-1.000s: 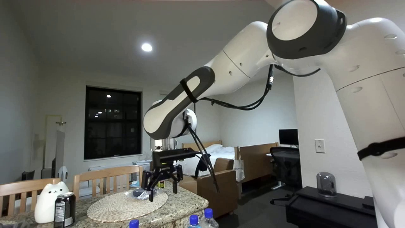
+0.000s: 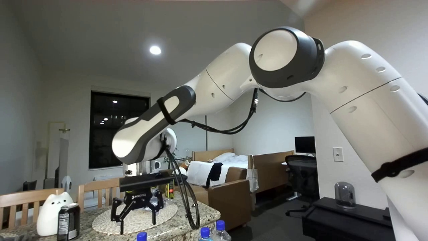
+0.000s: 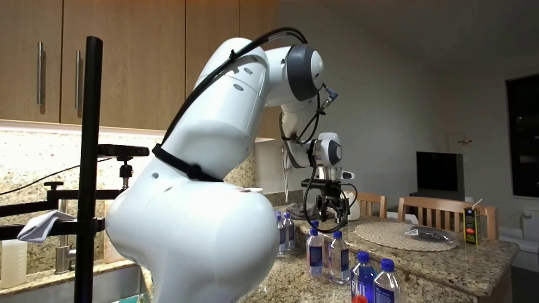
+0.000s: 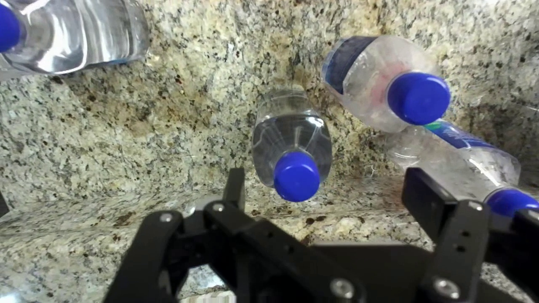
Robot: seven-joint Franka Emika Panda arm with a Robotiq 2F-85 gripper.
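Pointing down, my gripper stands open in the wrist view, its fingers wide apart with nothing held. A clear bottle with a blue cap [image 4: 296, 176] lies between the two fingers in that picture, below them. To its right are a bottle with a red tint [image 4: 389, 86] and another clear bottle [image 4: 470, 156]; one more bottle [image 4: 81, 35] is at the upper left. From the side, the gripper [image 2: 138, 225] shows in front of the woven mat. In exterior view 2 the gripper [image 3: 331, 219] hangs above the capped bottles [image 3: 314, 252].
A raised granite counter [image 3: 470, 267] holds the round woven mat [image 3: 369, 233], a dark plastic packet [image 3: 429, 234] and a drink carton [image 3: 471, 226]. A white cat figure [image 2: 50, 217] and a black can [image 2: 68, 222] stand left. Several bottles crowd the lower counter.
In exterior view 1 my arm has swung left and lowered, bringing the gripper down and leftward. The bottles, can and cat figure have stayed put.
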